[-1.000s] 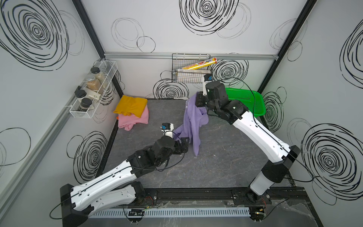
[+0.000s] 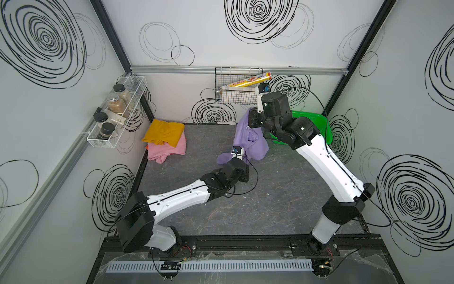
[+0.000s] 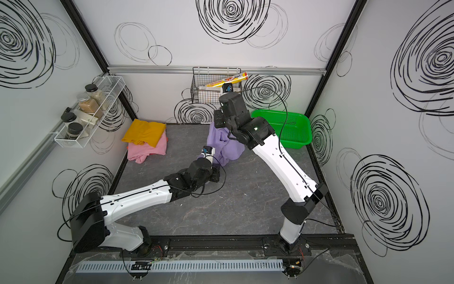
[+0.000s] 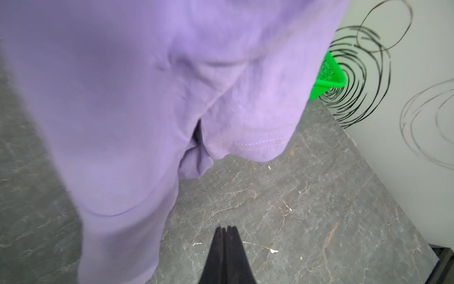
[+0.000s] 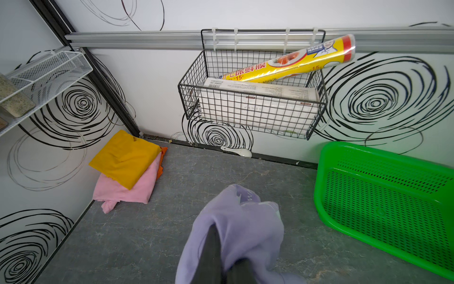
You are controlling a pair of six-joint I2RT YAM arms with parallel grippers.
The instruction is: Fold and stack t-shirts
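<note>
A lavender T-shirt [image 2: 253, 142] hangs from my raised right gripper, which is shut on it near the back of the table. In the left wrist view its loose folds [image 4: 132, 142] hang over the table. My left gripper is low in front of the shirt, shut, with nothing visible between its fingertips. A folded yellow shirt [image 3: 144, 132] lies on a pink one [image 3: 144, 151] at the back left, with some orange cloth beneath.
An empty green basket [image 5: 378, 213] stands at the back right. A wire shelf [image 2: 236, 97] with boxes hangs on the back wall, a jar rack [image 2: 113, 137] on the left wall. The front of the table [image 3: 236, 203] is clear.
My right gripper has risen and shifted right with the lavender shirt. My left gripper has moved right and toward the back; the shirt's lower part now sits farther back. Just now the left gripper's fingers closed in front of the lavender shirt's hanging folds and caught none of the cloth.
</note>
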